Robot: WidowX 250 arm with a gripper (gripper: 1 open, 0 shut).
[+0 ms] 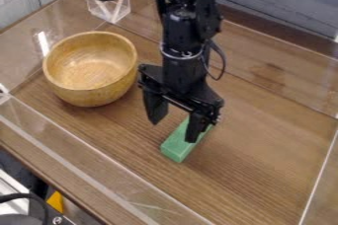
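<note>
My black gripper (pixel 177 114) hangs low over the middle of the table, its two fingers apart and open. A green rectangular object (pixel 180 146) lies on the wooden table just below the gripper, its upper part partly hidden by the right finger.
A tan bowl (pixel 73 66) stands to the left of the arm. A clear angular item (pixel 110 2) is at the back left. The table (pixel 264 160) is clear on the right. A yellow and black item is at the lower left edge.
</note>
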